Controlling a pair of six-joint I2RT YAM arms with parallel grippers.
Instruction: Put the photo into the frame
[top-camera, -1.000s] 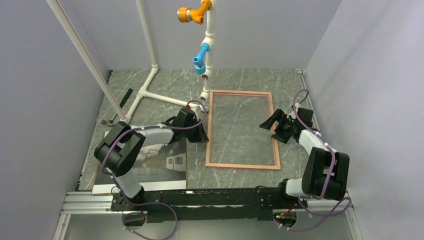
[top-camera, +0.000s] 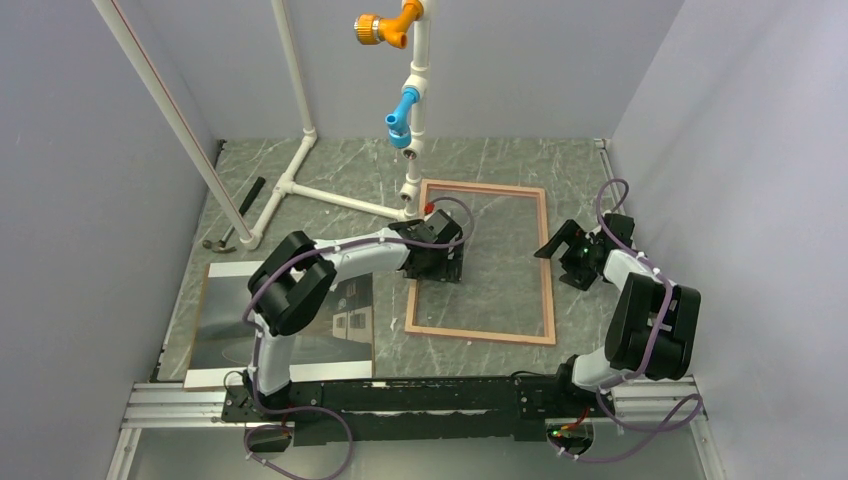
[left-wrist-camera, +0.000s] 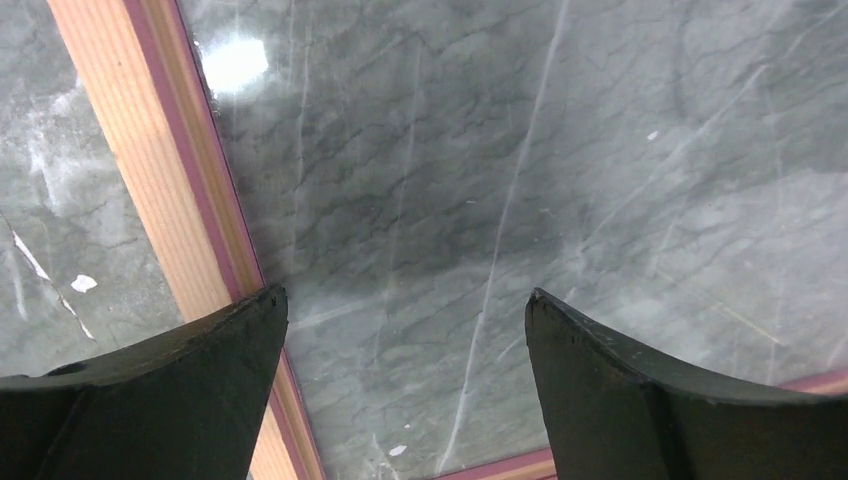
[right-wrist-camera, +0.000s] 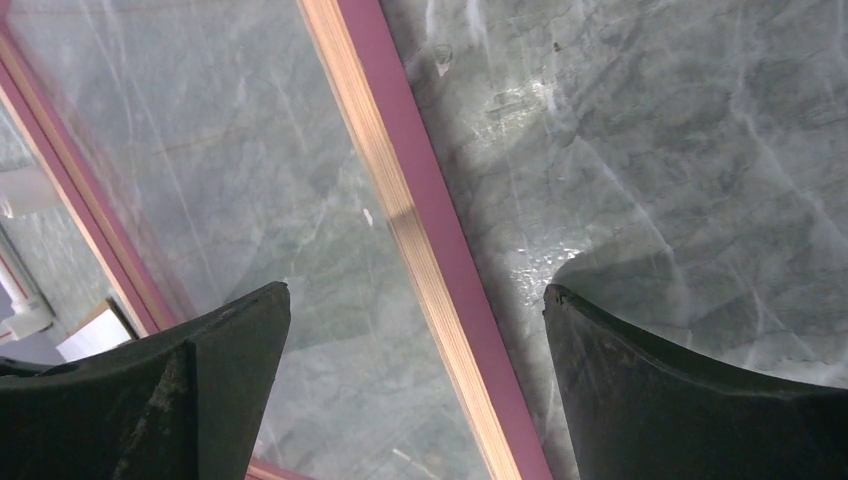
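A wooden frame (top-camera: 551, 300) lies flat on the grey marbled surface at centre right, with the marbled pattern showing through its middle. My left gripper (top-camera: 455, 265) is over the left part of the frame; in its wrist view the frame's wooden side (left-wrist-camera: 165, 210) runs by the left finger, and the space between the fingers is empty. Around the frame's right side stands my open right gripper (top-camera: 553, 268), one finger on either side of that wooden strip (right-wrist-camera: 430, 260), which runs between them without either pad closed on it. The photo (top-camera: 300, 340) lies flat at front left, partly hidden beneath the left arm.
White pipes (top-camera: 345, 201) with blue and orange fittings stand at the back, close to the frame's upper left corner. A hammer (top-camera: 235, 215) lies at the back left. Bare surface shows behind the frame.
My left gripper has moved right, from outside the frame's left side to over its interior. The right gripper shifted slightly right. The frame's near end has moved slightly left and forward.
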